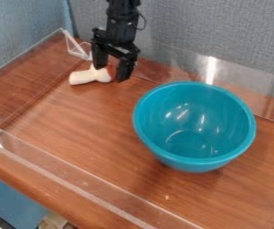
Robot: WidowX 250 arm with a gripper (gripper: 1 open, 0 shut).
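Note:
My black gripper (111, 57) hangs at the back centre of the wooden table (98, 148), open, its fingers spread over and beside a small cream-white elongated object (84, 78). That object lies on the table, its right end partly under the gripper's left finger; whether they touch I cannot tell. A large teal bowl (196, 125) stands at the right.
Clear plastic-looking edging runs along the table's front and back right. A clear plastic triangular bracket (72, 46) is at the back left by the grey walls. The middle and front left of the table are clear.

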